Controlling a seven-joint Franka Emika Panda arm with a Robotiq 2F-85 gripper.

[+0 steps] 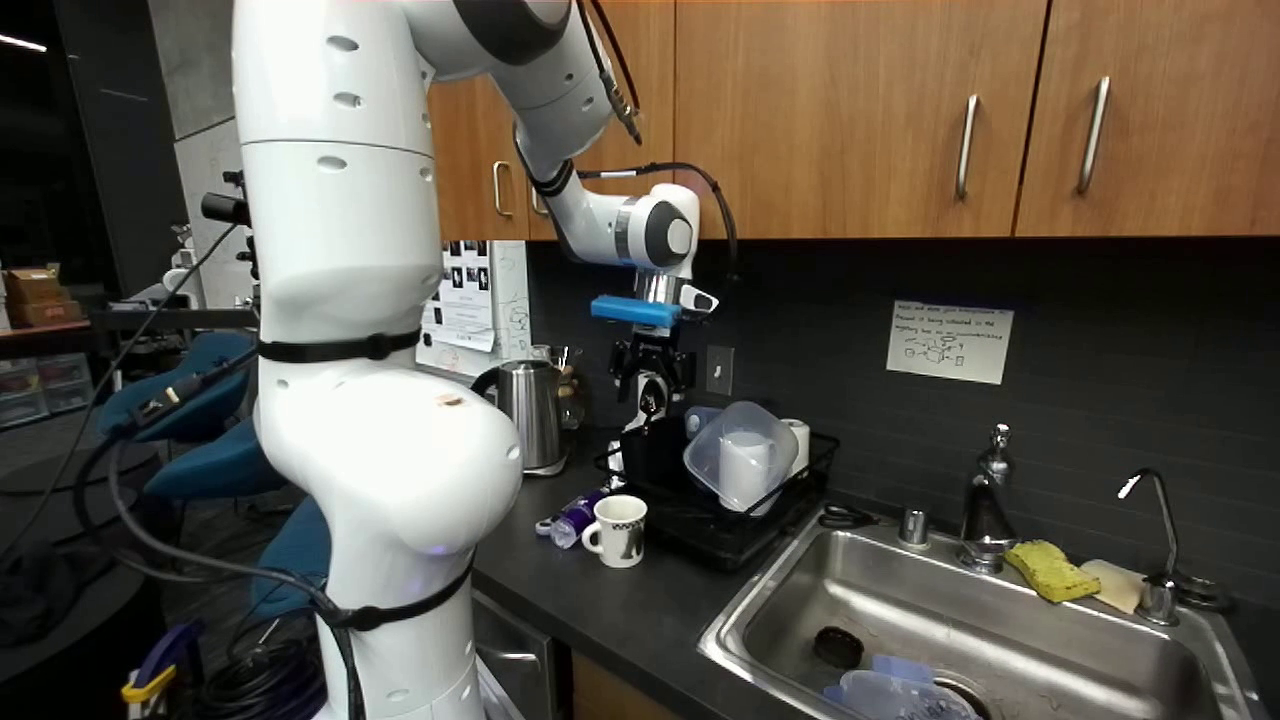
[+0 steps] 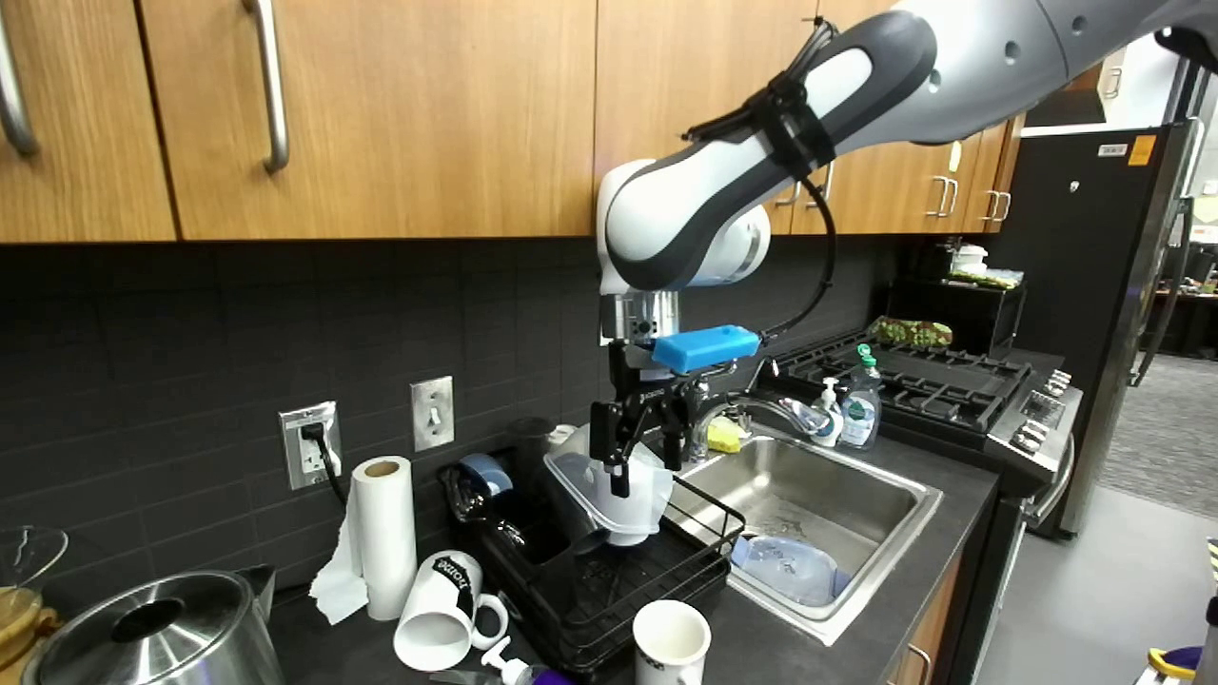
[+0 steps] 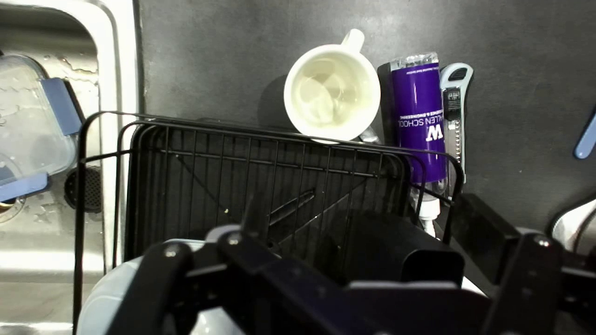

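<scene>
Above the black dish rack point(image 1: 732, 534) hangs my gripper point(image 1: 653, 390), fingers spread apart and pointing down. In the wrist view the gripper shows a wide gap between its two black fingers, with nothing held. A clear plastic container point(image 2: 605, 485) leans in the rack beside a dark utensil holder point(image 3: 391, 245). On the counter just outside the rack's rim stands a white mug point(image 3: 332, 92), upright and seemingly empty. Close by it lies a purple bottle point(image 3: 419, 123) with a white pump.
A box cutter point(image 3: 455, 117) lies along the bottle. Another white mug point(image 2: 428, 639) rests on its side by the paper towel roll point(image 2: 384, 537). The steel sink point(image 1: 960, 612) holds blue-edged plastic containers. Wooden cabinets point(image 1: 852, 120) hang overhead. Some front counter is clear.
</scene>
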